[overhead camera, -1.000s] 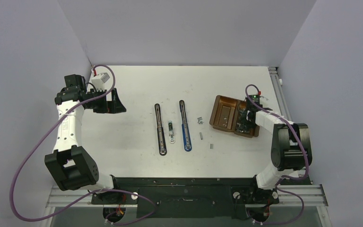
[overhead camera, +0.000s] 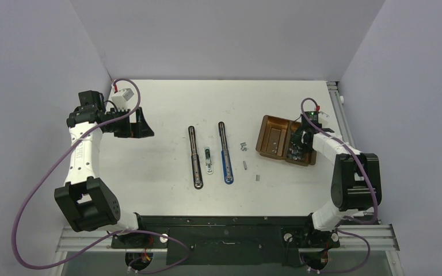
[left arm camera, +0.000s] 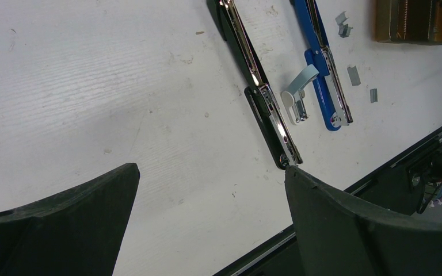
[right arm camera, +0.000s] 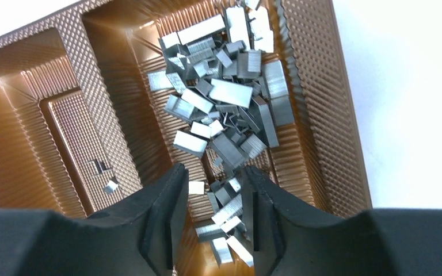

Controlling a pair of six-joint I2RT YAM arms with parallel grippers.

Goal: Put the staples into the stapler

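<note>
My right gripper is over the right compartment of a brown two-part tray, its fingers part open above a heap of staple strips; whether anything lies between them is unclear. Three staplers lie opened out mid-table: a long black one, a small white one and a long blue one. My left gripper stands open and empty above the table's left side.
Several loose staple pieces lie between the blue stapler and the tray. The left compartment holds a few small strips. The table's front and back are clear.
In the top view, my right gripper and wrist have shifted slightly up the picture over the tray. The left arm and the staplers are unchanged.
</note>
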